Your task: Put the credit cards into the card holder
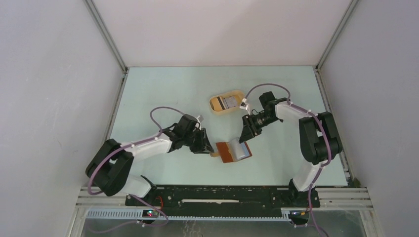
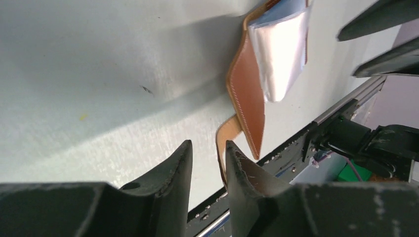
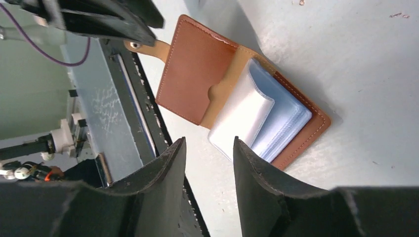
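Note:
The brown leather card holder (image 3: pixel 192 74) lies open on the table, showing its clear plastic sleeves (image 3: pixel 276 123) and a strap with a snap (image 3: pixel 155 50) on one side. In the left wrist view, my left gripper is at the holder's strap end, the strap just behind its fingers; whether it grips the strap is unclear. My right gripper hangs over the sleeves, part open, with nothing visible between its fingers. A tan box (image 1: pixel 215 108) behind holds flat cards or card-like items (image 1: pixel 229 102), too small to make out.
The table's front edge and black rail (image 1: pixel 209 200) are just in front of the holder. The table is otherwise clear to the far left and at the back. The two grippers are close together over the holder.

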